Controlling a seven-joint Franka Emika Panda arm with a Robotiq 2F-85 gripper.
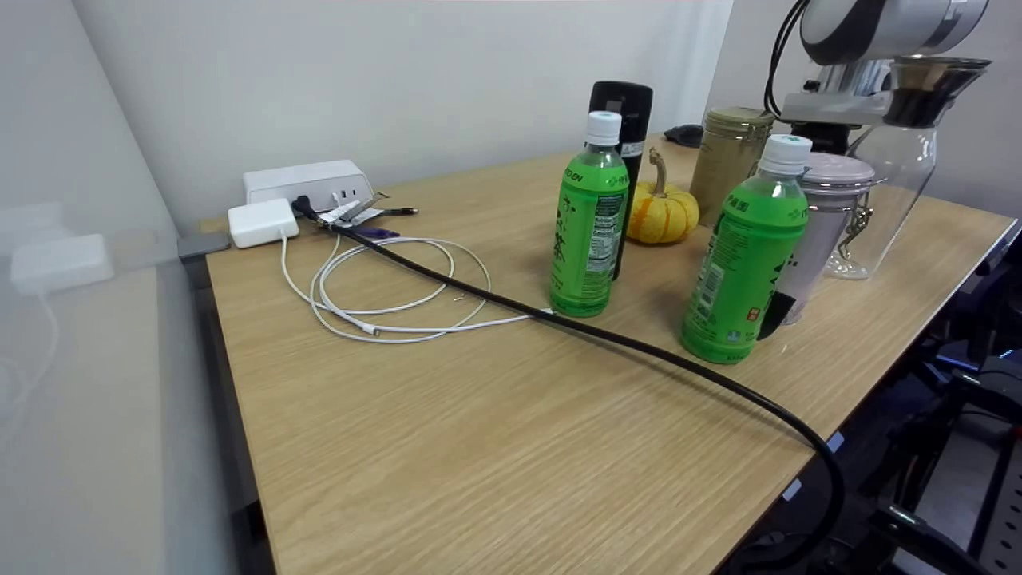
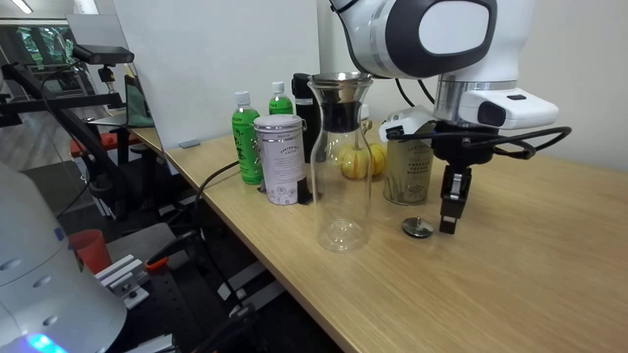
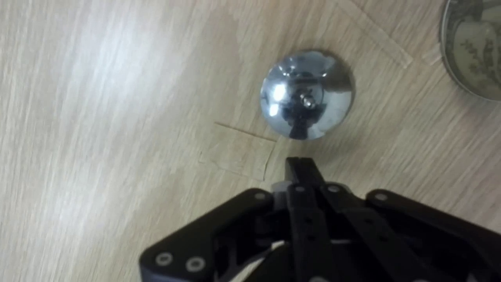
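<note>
A shiny round metal lid with a small knob at its centre rests on the table, knob upward. My gripper is shut with nothing between its fingers; the tips are just below the lid in the wrist view, apart from it. In exterior view 2 the gripper points straight down, its tips low over the table and to the right of the lid. Exterior view 1 shows part of the arm at the upper right, but there the fingertips and the lid are hidden.
A glass carafe with a metal-rimmed neck stands left of the lid. Behind the lid is a greenish canister, with a small pumpkin beside it. Farther left are a pale canister and green bottles. Right of the gripper the table is clear.
</note>
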